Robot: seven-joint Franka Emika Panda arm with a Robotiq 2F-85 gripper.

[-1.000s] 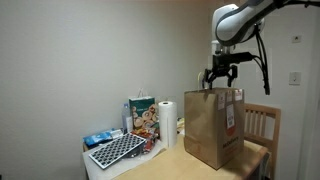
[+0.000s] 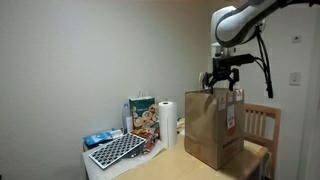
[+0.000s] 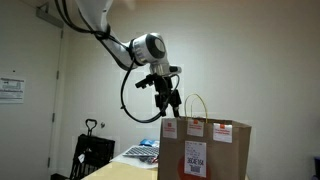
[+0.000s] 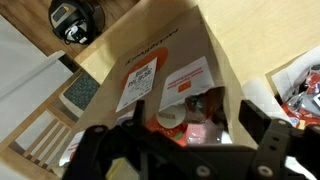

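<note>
A large brown paper bag (image 2: 205, 132) stands upright at the table's right end, with printed labels (image 3: 195, 159) on one side and a thin handle (image 3: 204, 102) arching above its rim. My gripper (image 2: 221, 83) points down over the bag's top. From the other side, the gripper (image 3: 170, 106) appears close to the left part of the rim; whether it touches cannot be told. In the wrist view, the fingers of the gripper are spread wide, holding nothing. Between them the bag's mouth shows several packed items (image 4: 200, 110), partly hidden by the gripper.
On the table's left lie a grid-like tray (image 2: 117, 149) and a blue package (image 2: 99, 138). A paper towel roll (image 2: 168, 121) and a patterned bag (image 2: 144, 114) stand behind. A wooden chair (image 2: 262, 123) is beyond the bag. The table front (image 2: 165, 168) is clear.
My gripper has shifted only slightly over the bag's top. The bag and the other things on the table have stayed in place.
</note>
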